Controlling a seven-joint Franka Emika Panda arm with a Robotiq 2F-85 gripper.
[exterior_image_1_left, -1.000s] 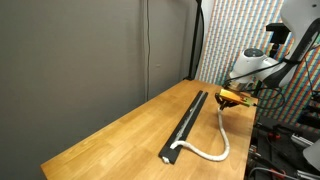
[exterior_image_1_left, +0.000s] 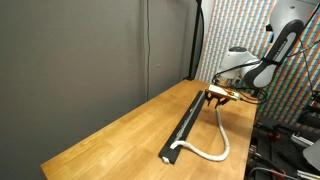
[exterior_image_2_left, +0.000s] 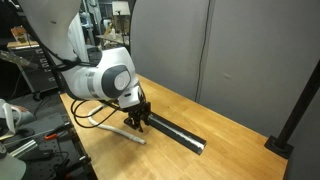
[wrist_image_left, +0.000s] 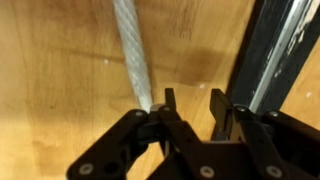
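A white rope-like strip (exterior_image_1_left: 225, 135) lies curved on the wooden table, its near end bent over the end of a long black channel (exterior_image_1_left: 184, 130). My gripper (exterior_image_1_left: 212, 103) is low over the table near the channel's far part. In the wrist view the gripper is open, its dark fingertips apart with only bare wood showing between them. The strip (wrist_image_left: 133, 50) runs down to the left finger, where the gripper hides what follows. To the right lies the channel (wrist_image_left: 268, 55), with a pale line along its inside. Exterior view 2 shows the channel (exterior_image_2_left: 175, 132) beside the arm.
A grey panel wall (exterior_image_1_left: 90, 70) stands behind the table. Much of the table top (exterior_image_1_left: 110, 135) is clear on the left. A dark upright post (exterior_image_2_left: 295, 110) stands at the table's far right in exterior view 2.
From over the strip's far end, my gripper came left towards the black channel. The strip and channel appear unmoved.
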